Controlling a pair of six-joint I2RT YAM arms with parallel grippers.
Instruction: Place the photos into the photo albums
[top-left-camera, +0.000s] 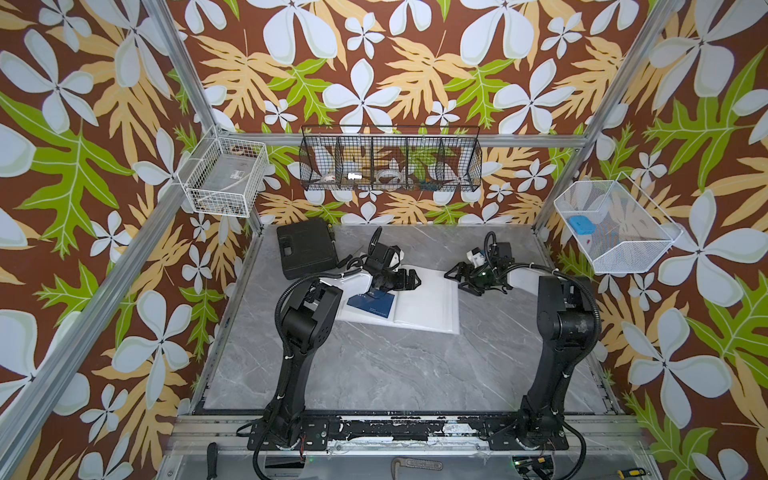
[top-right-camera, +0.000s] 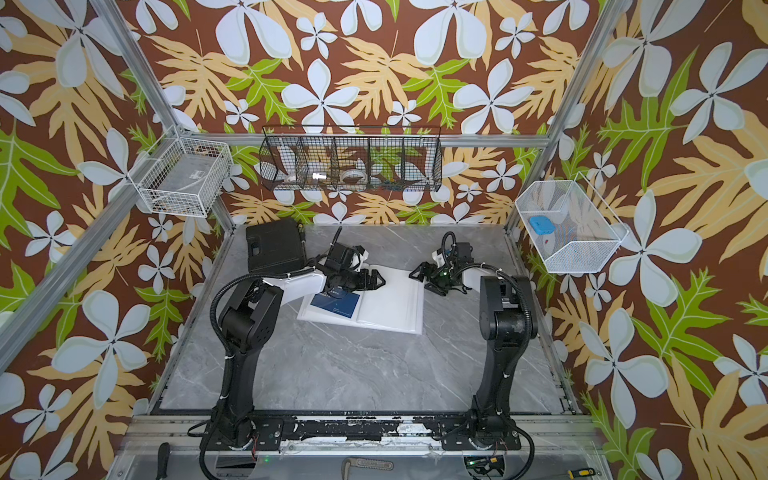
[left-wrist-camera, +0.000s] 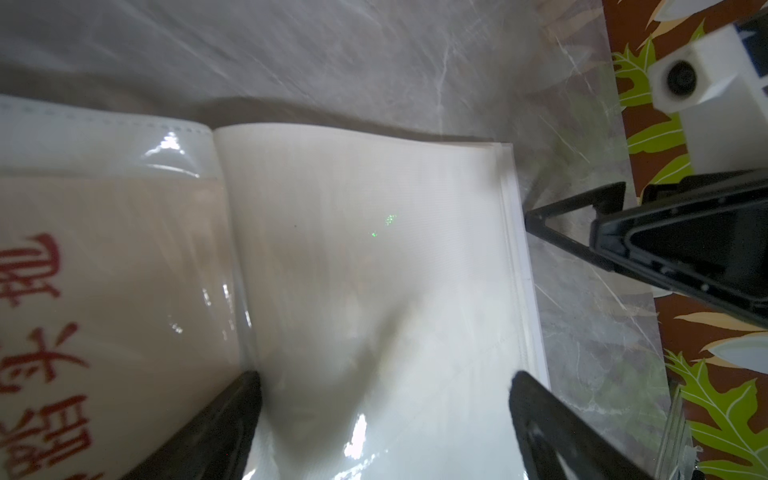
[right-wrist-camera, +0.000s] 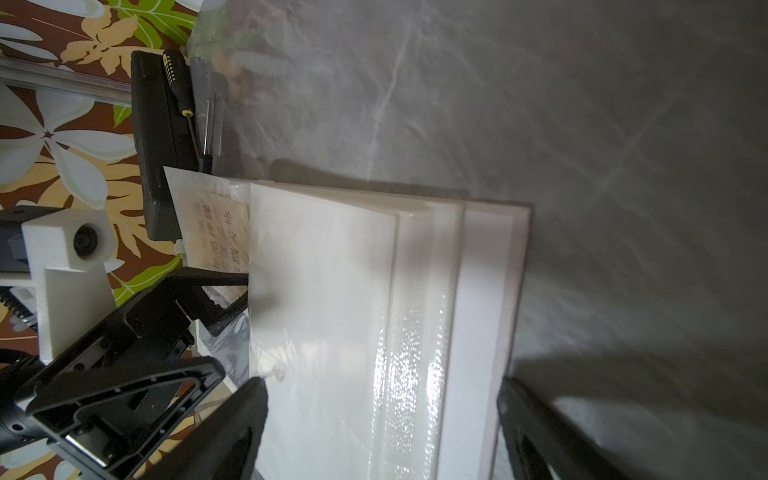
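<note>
An opened photo album (top-left-camera: 426, 300) lies slightly turned on the grey table, its right page blank and white. On its left page rests a dark blue photo (top-left-camera: 371, 303), partly hidden by my left arm. Seen up close in the left wrist view, a sleeve page with red characters (left-wrist-camera: 48, 352) adjoins the blank page (left-wrist-camera: 376, 264). My left gripper (top-left-camera: 411, 279) stands open above the album near its middle fold. At the album's right edge is my right gripper (top-left-camera: 461, 279), also open. Layered page edges (right-wrist-camera: 412, 320) show between its fingers in the right wrist view, with no grip on them visible.
A black case (top-left-camera: 307, 248) sits at the back left of the table. White wire baskets (top-left-camera: 227, 177) hang left and right, and a black wire rack (top-left-camera: 390, 162) hangs at the back. The table's front is clear.
</note>
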